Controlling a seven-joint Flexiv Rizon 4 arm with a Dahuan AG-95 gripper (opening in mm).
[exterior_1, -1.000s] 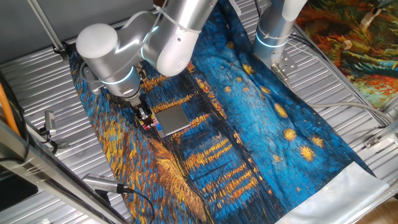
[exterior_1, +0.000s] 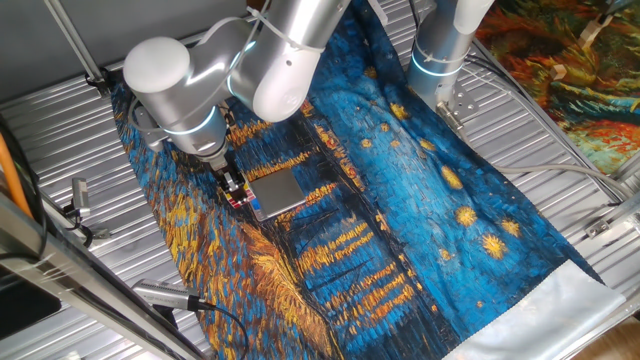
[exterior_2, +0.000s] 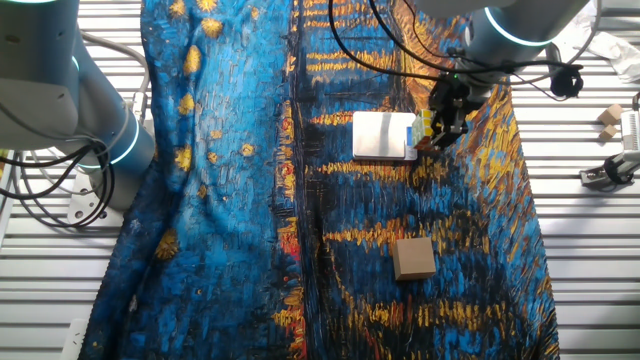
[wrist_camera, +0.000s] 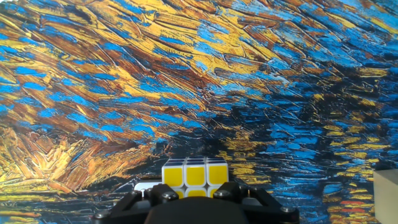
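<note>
A multicoloured puzzle cube (wrist_camera: 196, 173) with a yellow face toward the camera sits between the fingers at the bottom of the wrist view. My gripper (exterior_1: 237, 190) points down around this cube on the patterned cloth. In the second exterior view the gripper (exterior_2: 432, 127) stands at the right end of a flat silver case (exterior_2: 380, 136), with the cube's yellow side (exterior_2: 425, 124) showing between them. The silver case (exterior_1: 277, 193) lies close beside the cube in the first exterior view. Finger contact is hidden, so whether the fingers are closed on the cube cannot be told.
A tan block (exterior_2: 413, 258) rests on the cloth apart from the case; its edge (wrist_camera: 387, 194) enters the wrist view at right. The blue cloth area (exterior_2: 235, 250) is free but wrinkled. Dark cables (exterior_2: 400, 72) hang across near the gripper. My arm's base column (exterior_1: 440, 60) stands at the cloth's far edge.
</note>
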